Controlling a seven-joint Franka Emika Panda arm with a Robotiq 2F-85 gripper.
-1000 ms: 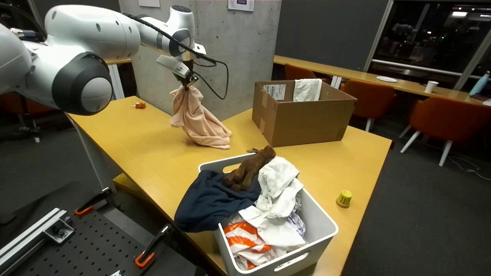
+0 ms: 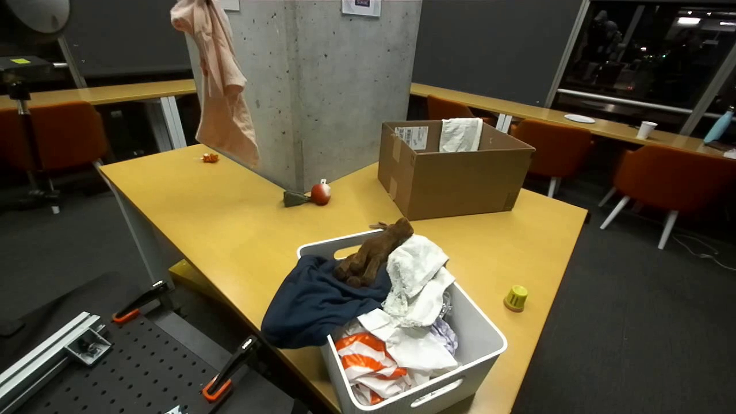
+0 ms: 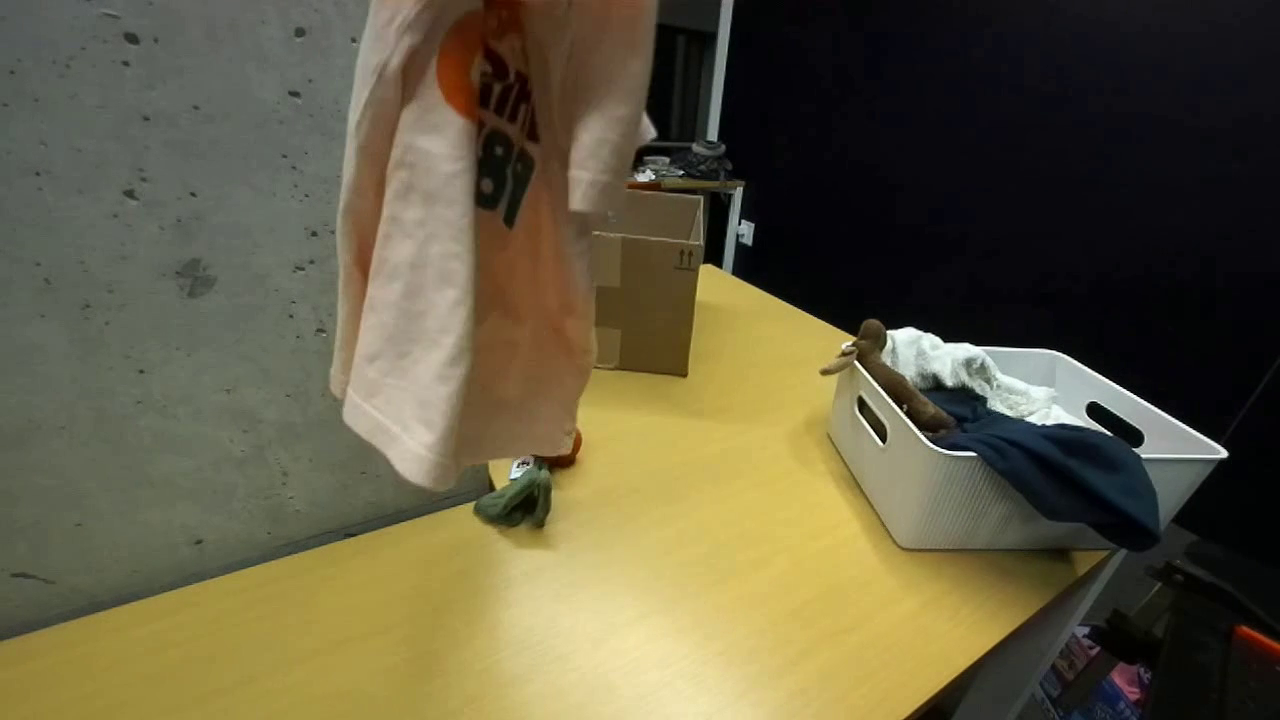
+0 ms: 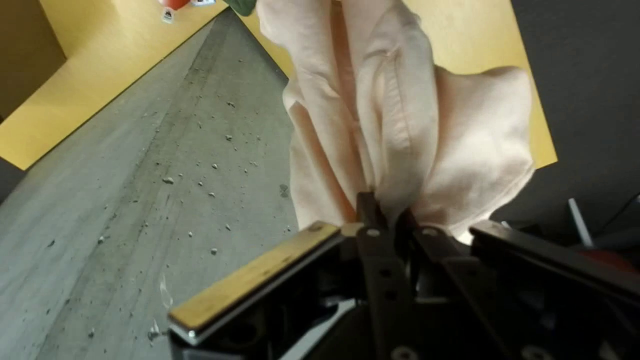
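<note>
A pale pink shirt (image 2: 222,89) hangs in the air over the far left part of the table, clear of its top. Printed orange and dark lettering shows on the shirt (image 3: 504,228) in the second exterior view. In the wrist view my gripper is shut on the bunched cloth of the shirt (image 4: 384,108), its folds spreading out beyond the fingertips. Both exterior views leave the gripper itself out of sight past the top edge.
A white basket (image 2: 486,355) heaped with clothes and a brown plush toy (image 2: 378,254) stands at the table's front. Farther back is an open cardboard box (image 2: 469,183). A red toy radish with green cloth (image 2: 295,199) leaves lies by the concrete pillar (image 2: 359,89). A yellow cup (image 2: 516,298) sits right.
The shirt has risen from the tabletop and shifted left, still held. My arm has mostly left the first exterior view. The red toy radish with green cloth leaves, out of sight a second ago, now shows.
</note>
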